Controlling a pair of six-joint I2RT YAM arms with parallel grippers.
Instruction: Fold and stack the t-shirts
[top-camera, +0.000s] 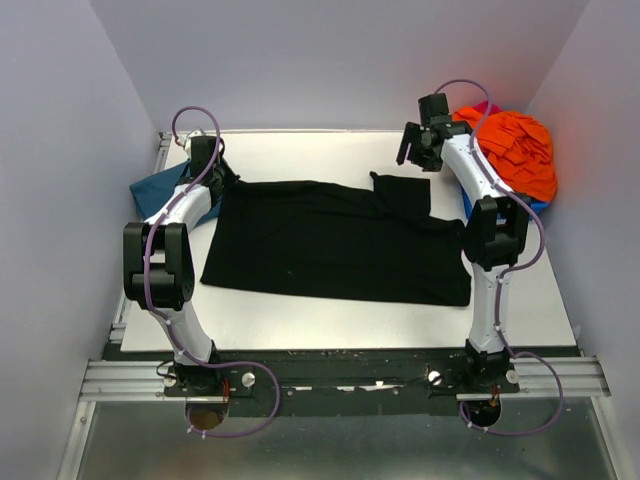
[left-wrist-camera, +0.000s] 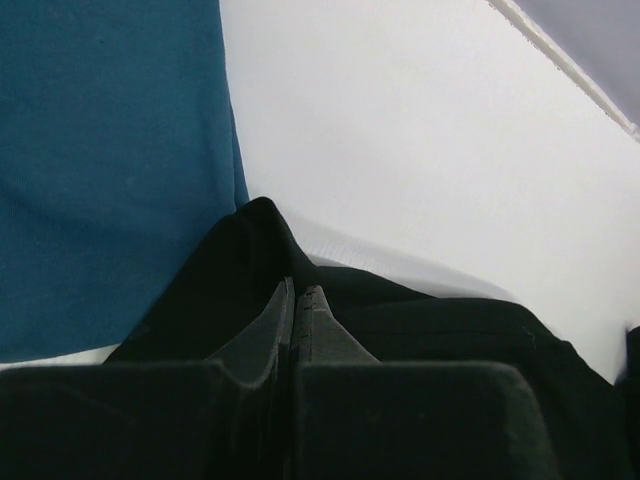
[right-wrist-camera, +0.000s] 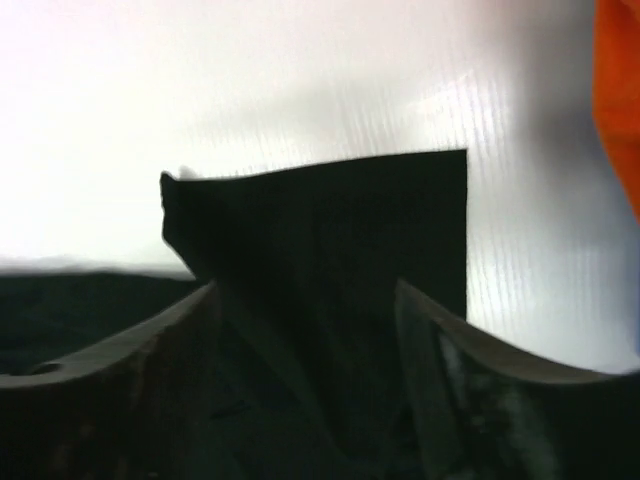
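Observation:
A black T-shirt (top-camera: 335, 245) lies spread across the white table, with one sleeve (top-camera: 405, 192) sticking out at its top right. At the shirt's top left corner my left gripper (top-camera: 232, 181) is shut; in the left wrist view its fingertips (left-wrist-camera: 312, 318) meet against the black cloth, and I cannot make out whether any is pinched between them. Above and behind the sleeve is my right gripper (top-camera: 416, 152). Its fingers (right-wrist-camera: 200, 320) stand apart in the right wrist view, with the sleeve (right-wrist-camera: 340, 220) lying below them and clear of them.
A folded blue T-shirt (top-camera: 158, 192) lies at the left, partly under the left arm and bordering the black shirt. At the back right, a blue bin (top-camera: 537, 206) holds a heap of orange cloth (top-camera: 515, 150). Bare white table (top-camera: 300, 160) shows behind and in front of the shirt.

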